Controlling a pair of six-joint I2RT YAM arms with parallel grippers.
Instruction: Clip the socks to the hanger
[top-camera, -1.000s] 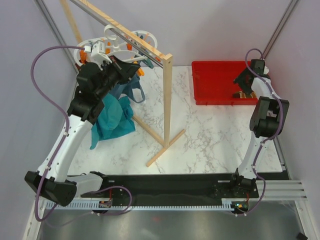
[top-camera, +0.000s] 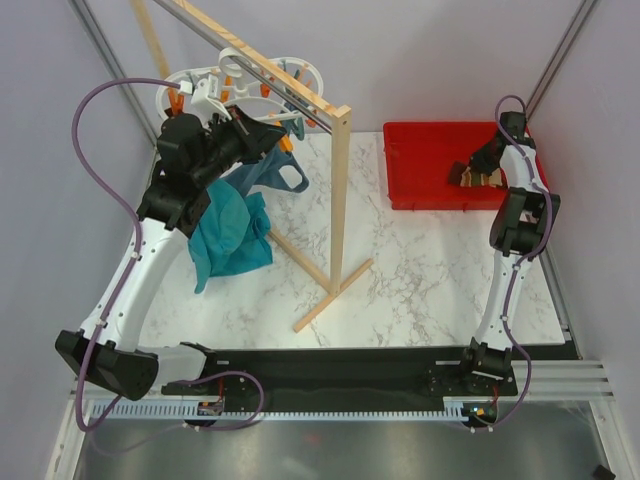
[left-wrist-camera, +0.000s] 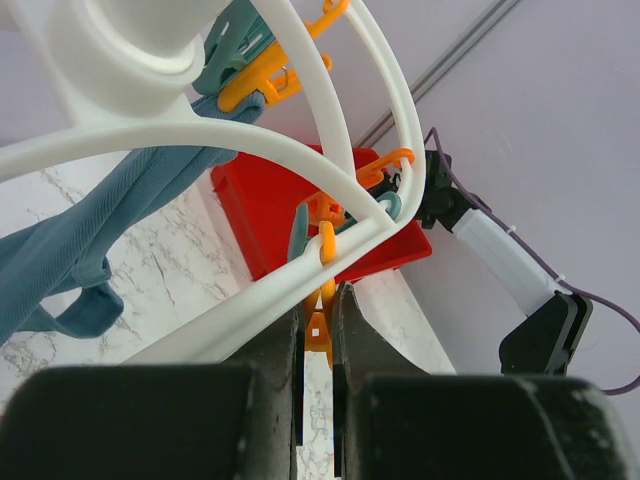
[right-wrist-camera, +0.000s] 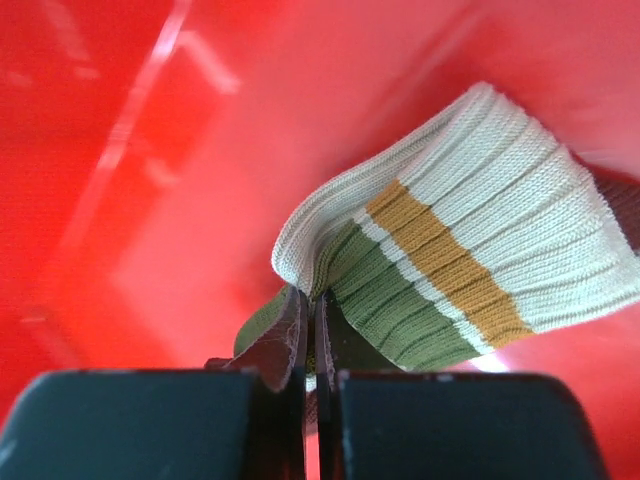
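Observation:
In the right wrist view, a ribbed sock (right-wrist-camera: 470, 230) with white, mustard and green bands lies bunched in the red bin (top-camera: 425, 165). Its cloth gathers at the tips of my right gripper, which is shut on a fold of it. From above, that gripper (top-camera: 481, 163) is low over the bin's right half. The white round hanger (left-wrist-camera: 270, 285) hangs from the wooden stand. My left gripper is shut at the hanger's rim, with an orange clip (left-wrist-camera: 327, 245) between its fingers. Other orange and teal clips (left-wrist-camera: 262, 75) line the hanger.
Blue-grey cloth (left-wrist-camera: 110, 225) hangs from the hanger, and teal cloth (top-camera: 228, 235) is below it. The wooden stand's post (top-camera: 338, 200) rises between the arms, its foot (top-camera: 333, 295) across the table. Marble tabletop (top-camera: 430, 280) in front of the bin is clear.
The sock has shifted left in the bin and more of its striped cloth shows. My right gripper has come down onto it. The stand, hanger and left gripper have moved slightly right.

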